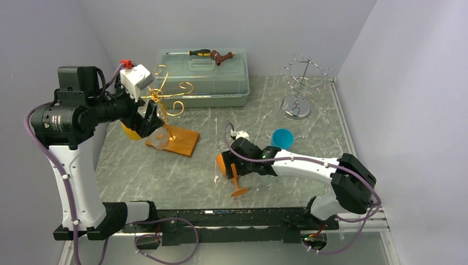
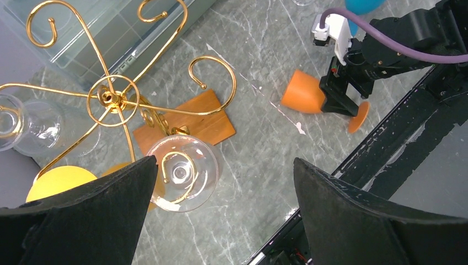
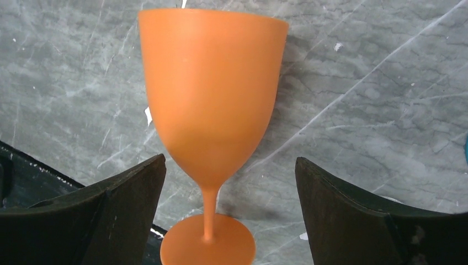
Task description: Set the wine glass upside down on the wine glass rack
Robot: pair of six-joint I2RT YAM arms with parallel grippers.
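Observation:
An orange wine glass (image 1: 235, 182) lies on its side on the table, bowl toward the back and foot toward the front edge. Above it, my right gripper has its fingers spread, one to each side of the glass's narrow lower bowl and stem; a gap shows on both sides. At the left stands the gold wine glass rack (image 2: 113, 101) on a wooden base (image 1: 184, 142). A clear glass (image 2: 207, 182) hangs from one of its curled arms. My left gripper hovers over the rack's front, open and empty, with one finger partly covering the view of it.
More glasses hang on the gold rack, one yellow (image 2: 55, 183) and one clear (image 2: 47, 127). Behind stands a green toolbox (image 1: 212, 88). A silver rack (image 1: 298, 105) is at the back right, a blue glass (image 1: 282, 138) in front of it. The table's left front is clear.

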